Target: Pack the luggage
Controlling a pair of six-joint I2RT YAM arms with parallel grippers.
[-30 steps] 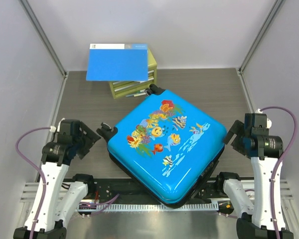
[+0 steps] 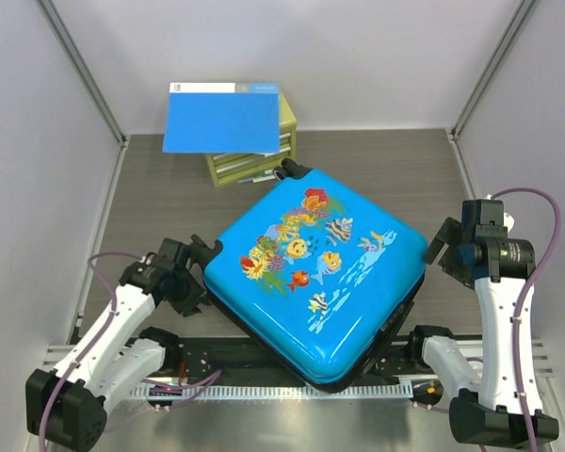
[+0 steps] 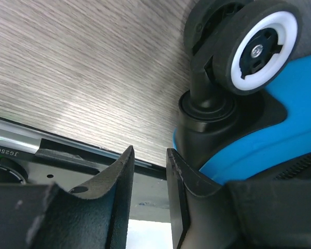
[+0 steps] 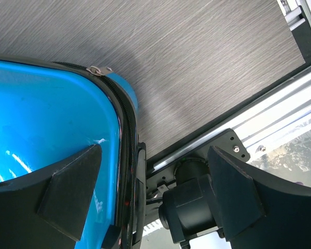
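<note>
A bright blue suitcase (image 2: 344, 306) with sea-life pictures on its lid lies flat and turned diagonally on the table. Black wheels (image 3: 264, 46) stick out at its left corner. My left gripper is beside that corner, its fingers a narrow gap apart; the right one (image 3: 179, 176) is close by the black wheel mount (image 3: 210, 111). Bare surface shows through the gap, and whether anything sits deeper is hidden. At the suitcase's right corner my right gripper stands open, one finger over the blue lid and the other outside the zipped edge.
Behind the suitcase stands a green drawer box (image 2: 254, 168) with a blue sheet (image 2: 222, 122) on top. Pens (image 2: 257, 177) lie in front of it. Table is clear at the back right and far left. The rail (image 2: 254, 393) runs along the front edge.
My left arm has swung right and toward the suitcase's left wheel corner. The right arm has shifted only slightly. The suitcase has stayed where it was.
</note>
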